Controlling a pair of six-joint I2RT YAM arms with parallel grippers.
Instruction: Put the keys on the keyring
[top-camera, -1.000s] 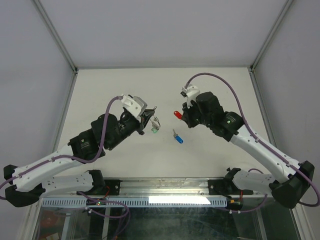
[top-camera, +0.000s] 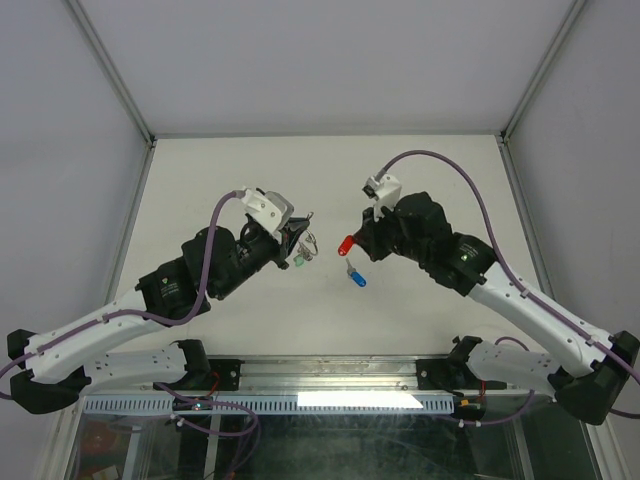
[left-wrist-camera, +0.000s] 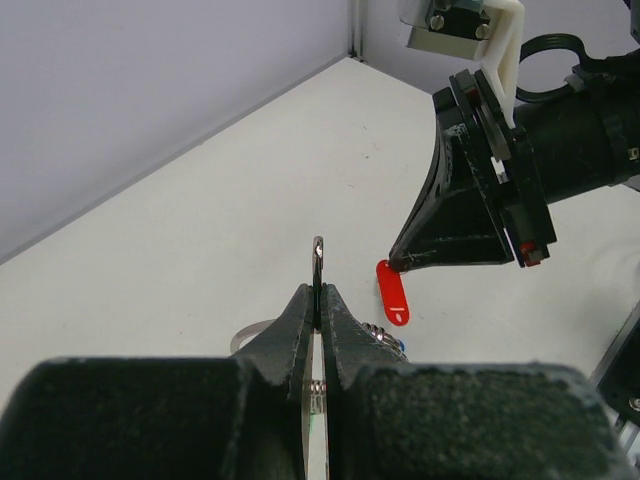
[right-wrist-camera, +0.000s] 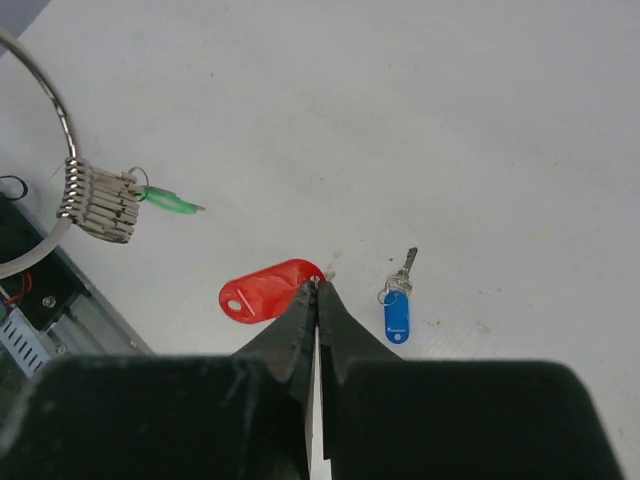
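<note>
A metal keyring (top-camera: 312, 243) hangs from my left gripper (top-camera: 306, 221), which is shut on its wire; a thin piece of the ring (left-wrist-camera: 318, 262) stands up between the fingertips. On the ring's lower part sits a coiled section with several pale pieces (right-wrist-camera: 100, 202), and a green tag (right-wrist-camera: 170, 203) dangles there. My right gripper is shut on the end of a red key tag (right-wrist-camera: 265, 292), which sticks out to the left, apart from the ring. The red tag's key cannot be made out clearly. A key with a blue tag (right-wrist-camera: 397, 318) lies below on the table.
The white table (top-camera: 240, 325) is otherwise bare, with free room around the blue tag. A metal rail (top-camera: 330, 368) runs along its front edge. Both arms reach close together over the middle.
My right gripper has moved toward the front and slightly left, carrying the red tag, whose tilt has changed. The left arm stays still, while the hanging green tag has swung left.
</note>
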